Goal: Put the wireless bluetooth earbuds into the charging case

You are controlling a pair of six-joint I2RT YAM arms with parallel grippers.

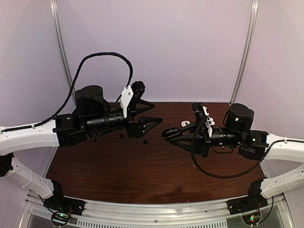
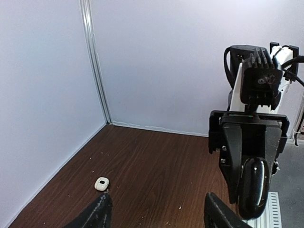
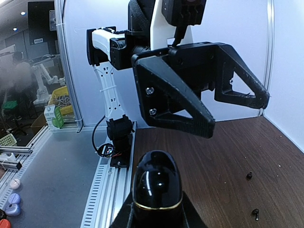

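Note:
My right gripper [image 1: 183,140] is shut on a glossy black charging case [image 1: 172,134], held upright in the right wrist view [image 3: 156,180] and at the lower right of the left wrist view [image 2: 252,187]. No opening in the case can be made out. My left gripper [image 1: 153,114] hangs to the left of it, open, its fingers apart with nothing between them. In the right wrist view the left gripper is above and beyond the case.
A small white object [image 2: 101,184] lies on the brown table [image 2: 147,166]. Small black bits [image 3: 249,175] lie on the table below the left gripper. The front of the table is clear.

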